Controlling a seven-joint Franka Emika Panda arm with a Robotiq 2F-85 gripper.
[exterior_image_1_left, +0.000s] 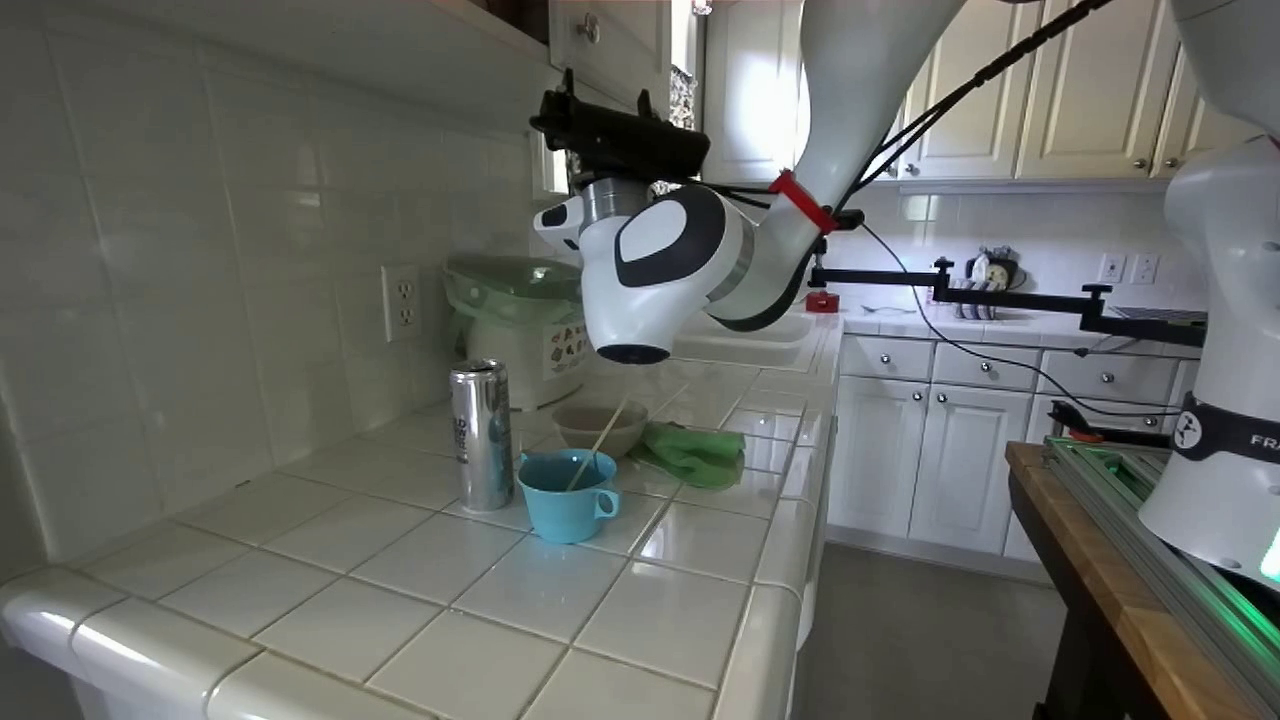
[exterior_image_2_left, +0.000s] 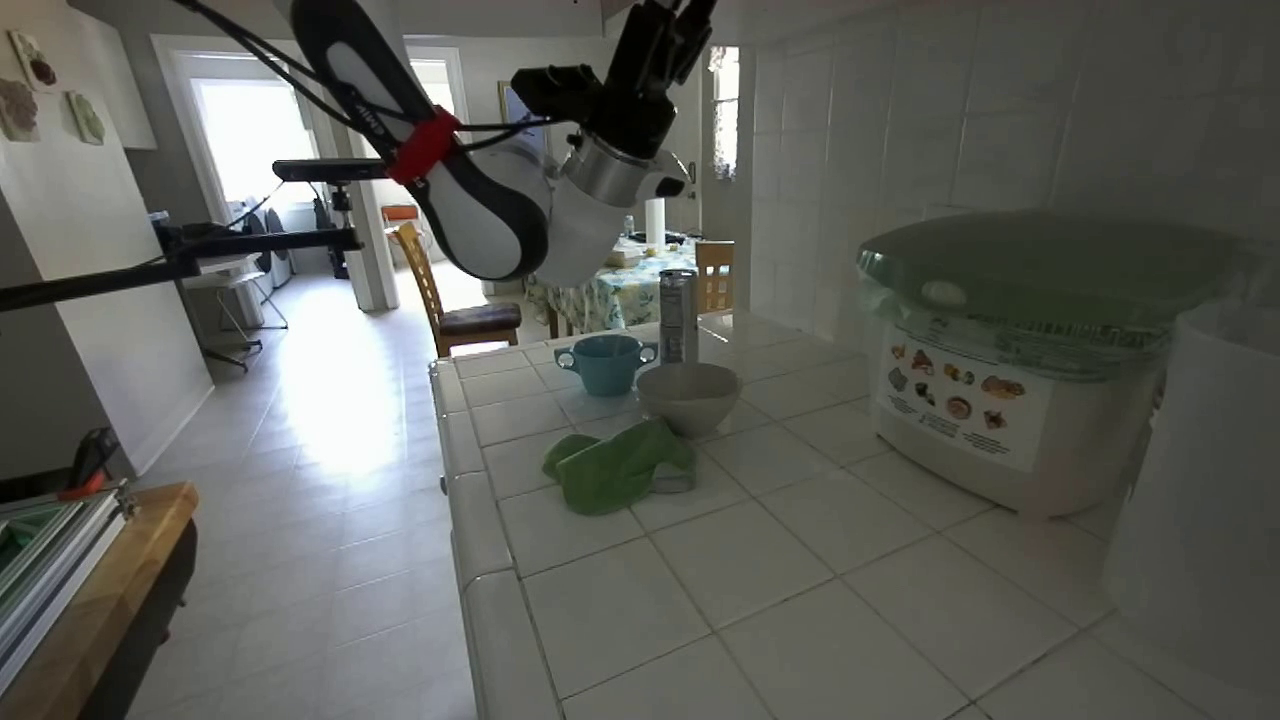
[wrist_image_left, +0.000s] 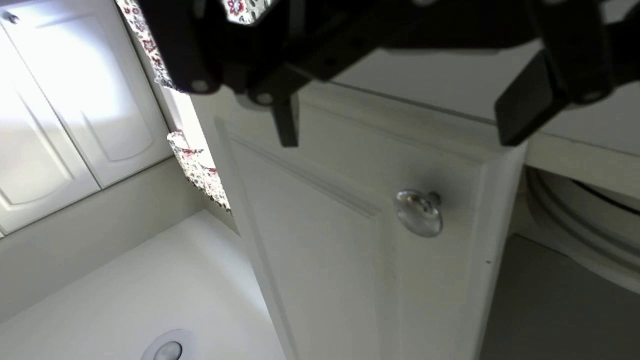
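My gripper is open in the wrist view, its two dark fingers spread wide with only air between them. Beyond them is a white cabinet door (wrist_image_left: 312, 234) with a round metal knob (wrist_image_left: 420, 213), which appears just below the gap and apart from the fingers. The door stands swung open, a dark shelf space showing on its right. In exterior view 1 the gripper (exterior_image_1_left: 606, 106) is raised high under the upper cabinet, close to that door (exterior_image_1_left: 618, 54) and its knob (exterior_image_1_left: 588, 26).
Below on the tiled counter (exterior_image_1_left: 396, 624) stand a silver can (exterior_image_1_left: 482, 438), a blue two-handled cup (exterior_image_1_left: 564, 510) with a stick, a bowl (exterior_image_2_left: 690, 400) and a green cloth (exterior_image_2_left: 624, 468). A lidded bin (exterior_image_2_left: 1008, 360) is against the wall. The front counter is clear.
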